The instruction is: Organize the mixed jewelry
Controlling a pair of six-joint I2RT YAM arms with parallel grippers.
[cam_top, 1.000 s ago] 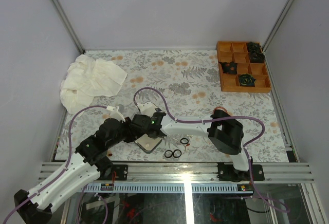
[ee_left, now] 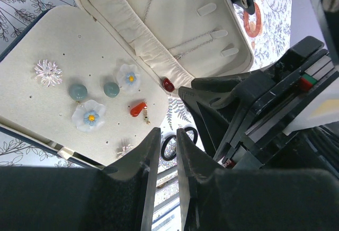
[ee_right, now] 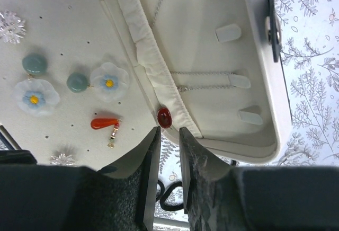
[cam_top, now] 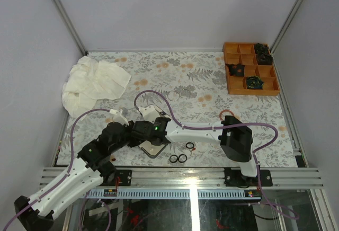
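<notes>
An open cream jewelry case (ee_left: 63, 35) lies under both arms. Its tray holds jade-and-flower earrings (ee_right: 34, 64), silver burst earrings (ee_left: 47, 73) and an orange drop piece (ee_right: 104, 123); silver chains (ee_right: 206, 87) lie in the other half. A dark red stone (ee_right: 164, 117) sits on the fabric strip between the halves. My left gripper is over the case, fingers nearly together; whatever is between them is hidden. My right gripper is just beside the red stone, its fingertips a little apart; I see nothing held.
Wooden compartment organizer (cam_top: 251, 69) at back right. Crumpled white cloth (cam_top: 92, 82) at back left. Black rings (cam_top: 178, 158) lie front centre; an orange ring (ee_left: 252, 19) lies right of the case. The back middle is clear.
The right arm has shifted very slightly to the left in the top view. The left arm looks still.
</notes>
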